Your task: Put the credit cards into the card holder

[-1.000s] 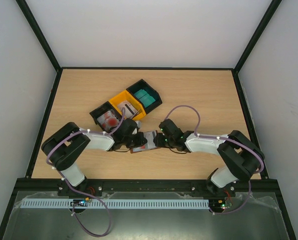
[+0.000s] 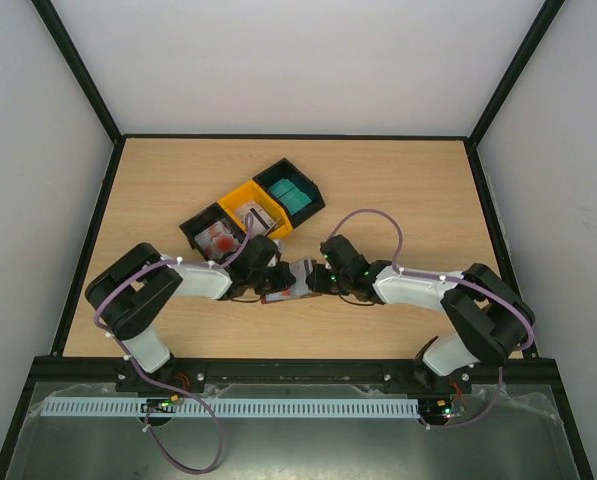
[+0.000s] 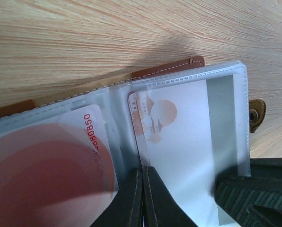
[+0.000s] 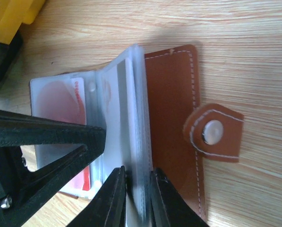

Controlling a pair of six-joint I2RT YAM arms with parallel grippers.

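The brown card holder [image 4: 171, 80] lies open on the table with clear sleeves. A red-and-white card [image 3: 46, 170] sits in the left sleeve, and a white card [image 3: 178, 127] with a pale print lies in the right sleeve. My left gripper is shut, its tips at the left edge of the white card, nothing clearly between them. My right gripper is shut on the outer edge of the right clear sleeve, which it holds raised a little off the brown cover.
Behind the grippers stands a row of trays: black with red-white items [image 2: 218, 240], yellow [image 2: 241, 193] with cards, black with teal items [image 2: 290, 196]. The back and sides of the wooden table [image 2: 408, 180] are otherwise clear.
Both arms have shifted very slightly at the card holder; otherwise little visibly differs in the top view.
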